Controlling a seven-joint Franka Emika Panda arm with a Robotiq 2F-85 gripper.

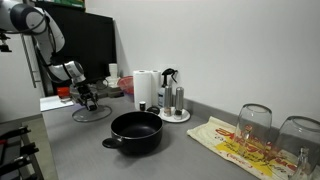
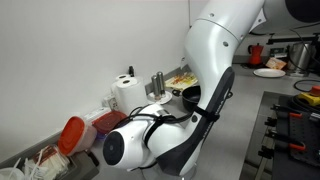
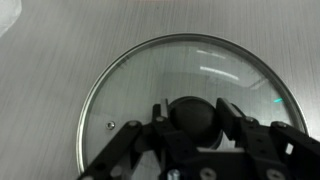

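Observation:
A round glass lid (image 3: 120, 80) with a metal rim and a black knob (image 3: 195, 118) fills much of the wrist view. My gripper is shut on that knob, a finger at either side of it. In exterior view 1 the lid (image 1: 92, 114) appears at the left end of the counter, below my gripper (image 1: 90, 104); whether it touches the counter cannot be told. The black pot (image 1: 137, 132) stands uncovered mid-counter, well to the right of the lid. In exterior view 2 my arm hides the lid, and part of the pot (image 2: 190, 98) shows behind the arm.
Behind the pot are paper towel rolls (image 1: 147, 86) and a white plate (image 1: 176, 116) bearing bottles and grinders. Glass jars (image 1: 252, 124) stand on a patterned cloth (image 1: 228, 142) at the right. The counter between lid and pot is clear.

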